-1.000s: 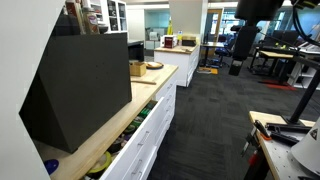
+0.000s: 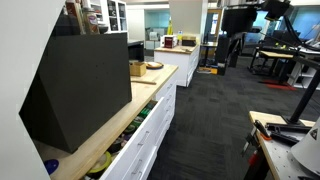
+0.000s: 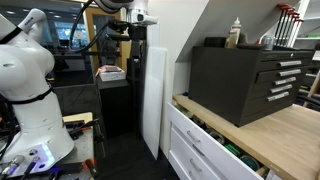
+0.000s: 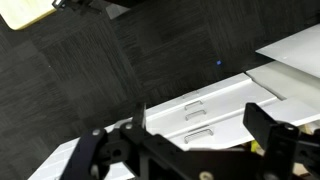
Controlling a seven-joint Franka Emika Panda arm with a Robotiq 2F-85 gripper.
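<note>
My gripper is high in the air, its two black fingers wide apart and only bare floor and drawer fronts visible between them in the wrist view. In exterior view 1 the gripper (image 2: 228,58) hangs over the dark floor, well to the right of the white drawer cabinet (image 2: 155,138). From exterior view 2 the gripper (image 3: 137,46) is seen left of the counter. The top drawer (image 3: 212,139) is pulled out, and small coloured items lie inside it, too small to name.
A dark tool chest (image 3: 255,82) stands on the wooden countertop (image 3: 268,130). Bottles stand on top of the chest. Farther along the counter is a small wooden box (image 2: 137,68). The carpet (image 2: 205,125) beside the drawers is clear. A wooden-topped table (image 2: 268,118) stands near the robot base.
My gripper has shifted a little to the left in exterior view 1, and it is turned differently. The open drawer and the things on the counter look the same.
</note>
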